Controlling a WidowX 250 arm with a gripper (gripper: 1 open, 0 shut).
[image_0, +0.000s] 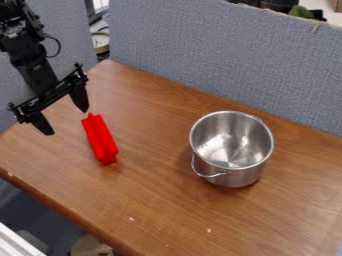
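A black gripper (63, 117) on the arm at the left hangs over the table's left part, open, its fingers spread apart with nothing between them. Just to its right and a little below lies a red elongated object (99, 138), angled front to back on the wooden table (174, 215). A steel pot (231, 150) with a wire handle stands upright on the right half of the table, apart from the red object.
Grey padded walls (227, 60) bound the back and left of the table. The middle and near right of the tabletop are clear. Past the front-left edge is a dark gap with a few objects below.
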